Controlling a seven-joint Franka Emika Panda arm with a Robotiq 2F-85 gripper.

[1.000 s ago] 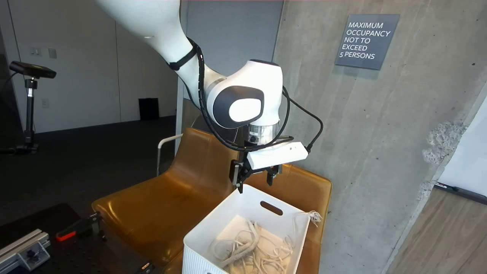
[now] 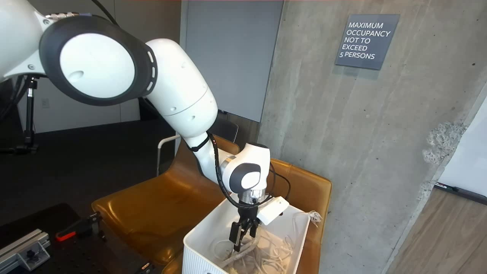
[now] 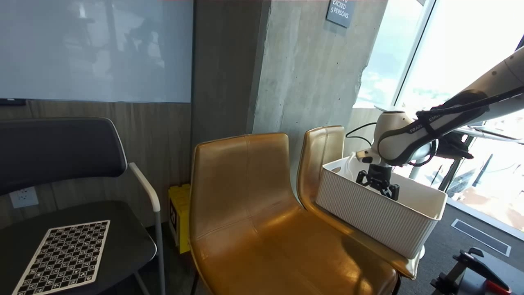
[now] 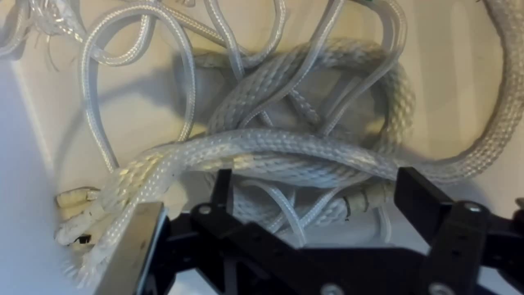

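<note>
Inside the white bin (image 2: 250,249) lies a tangle of pale rope (image 4: 294,147), thick braided lengths crossed by thinner cords. My gripper is open just over the rope, its black fingers (image 4: 420,204) set apart toward either side of the thick bundle in the wrist view. Whether they touch the rope I cannot tell. In the first exterior view the gripper (image 2: 243,237) reaches down within the bin's walls. From the other side, the near wall of the bin (image 3: 378,211) hides the rope lying low inside, while the gripper (image 3: 377,186) shows near its rim.
The bin rests on a tan chair (image 3: 314,191), with another tan chair (image 3: 245,196) beside it. A frayed rope end (image 2: 315,216) hangs over the bin's rim. The concrete wall (image 2: 347,160) stands close behind. Clamps (image 2: 77,230) lie on the dark surface at lower left.
My arm has come down from above the bin to inside it, and the gripper has turned. The bin and the visible rope look the same.
</note>
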